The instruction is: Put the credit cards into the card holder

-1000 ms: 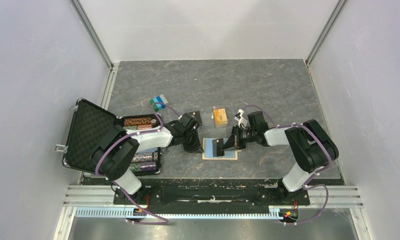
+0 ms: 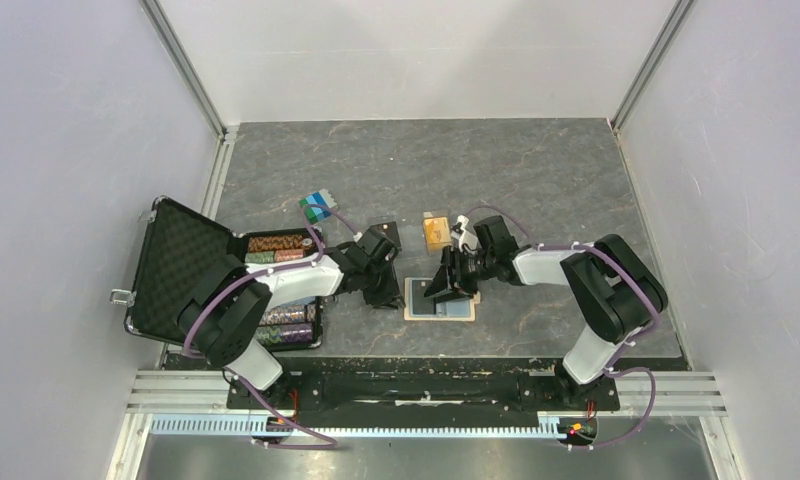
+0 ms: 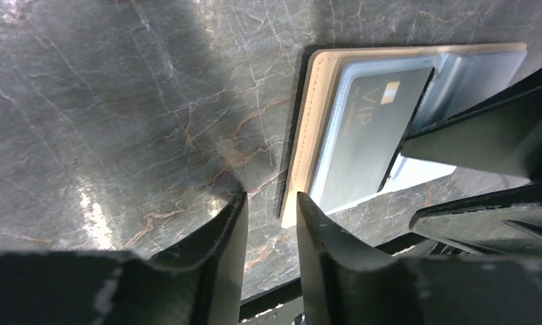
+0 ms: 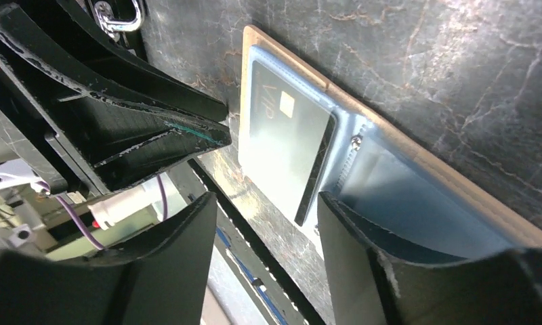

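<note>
The card holder [image 2: 459, 314] lies flat and open on the table, tan-edged with clear bluish sleeves. A black VIP credit card [image 3: 373, 122] sits inside its left sleeve, with only a narrow dark strip out at the sleeve's mouth. The right sleeve looks empty in the right wrist view. My right gripper is over the holder, open, its fingers apart and off the card [image 4: 282, 128]. Just beyond the holder's left edge my left gripper stands slightly open, nothing between its fingertips.
Behind the holder are a clear box with a yellow-orange piece in it [image 2: 437, 232] and a dark flat piece [image 2: 388, 232]. An open black case [image 2: 181, 275] with chips stands left, blue-green blocks [image 2: 318, 206] farther back. Back and right table are otherwise free.
The black card has slid left from between the right gripper's fingers into the left sleeve.
</note>
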